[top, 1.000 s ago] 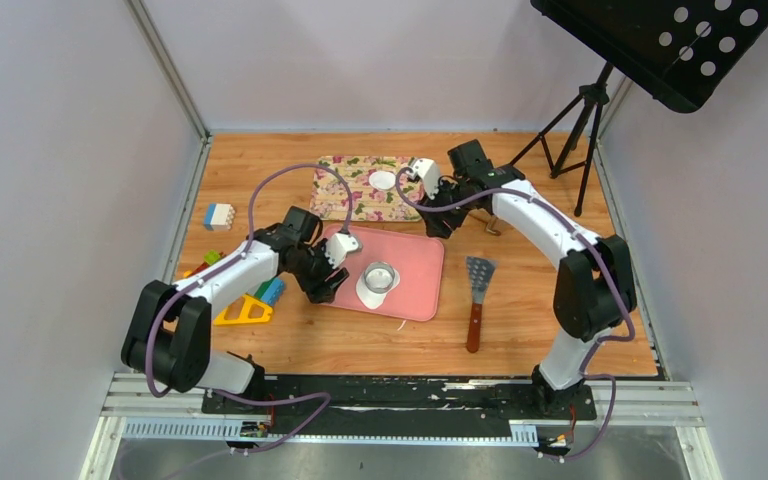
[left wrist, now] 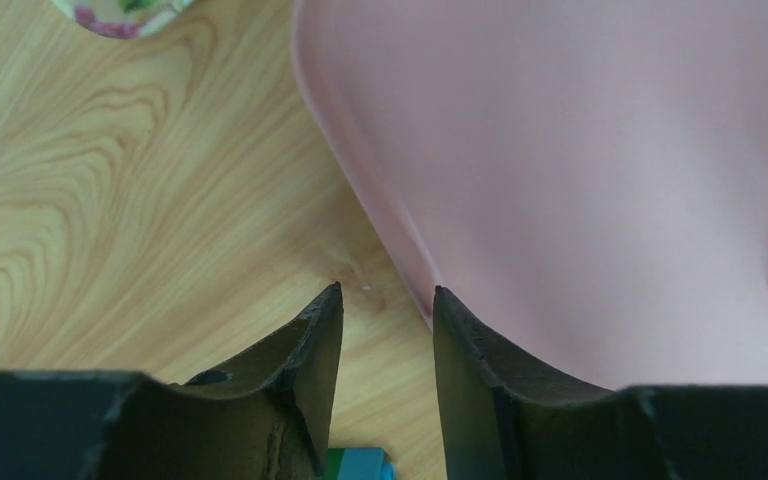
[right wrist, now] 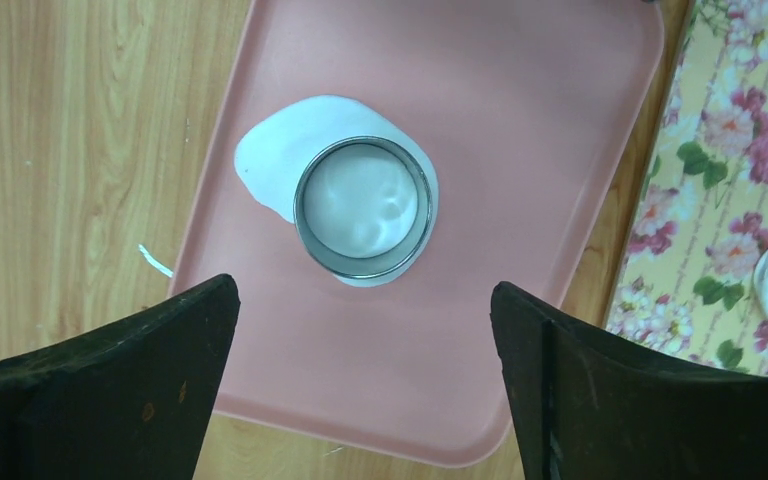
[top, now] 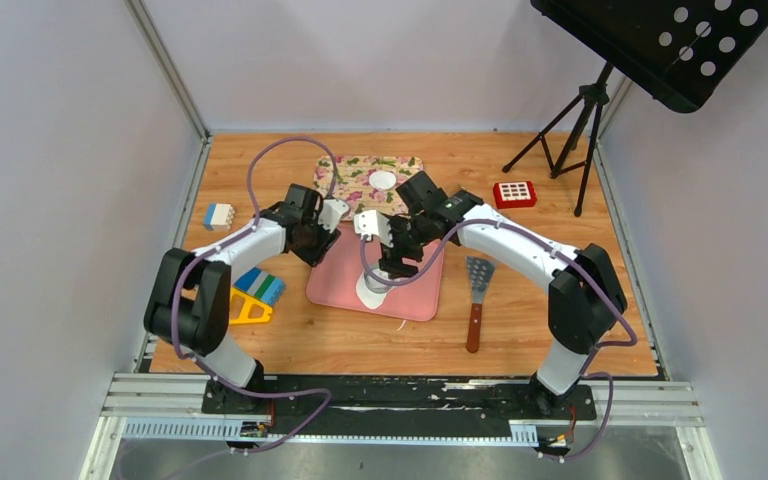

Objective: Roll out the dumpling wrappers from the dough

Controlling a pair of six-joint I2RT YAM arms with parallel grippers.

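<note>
A flattened white dough piece [right wrist: 270, 165] lies on the pink tray [right wrist: 500, 120], with a round metal ring cutter [right wrist: 420, 205] resting on it. My right gripper is open above cutter and dough, nothing between its fingers; in the top view it [top: 400, 262] partly covers them. My left gripper is open a little, empty, over the tray's left rim in the left wrist view. A small white disc [top: 382, 180] lies on the floral mat [top: 350, 170] behind the tray.
A spatula [top: 475, 320] lies right of the tray, a red object [top: 515, 195] at back right beside a black stand [top: 585, 110]. Coloured blocks [top: 260, 285] and a yellow piece [top: 250, 312] lie at left. The wooden table's front right is mostly clear.
My right gripper has moved left and toward the front, over the cutter. My left gripper has moved back, away from the front of the tray.
</note>
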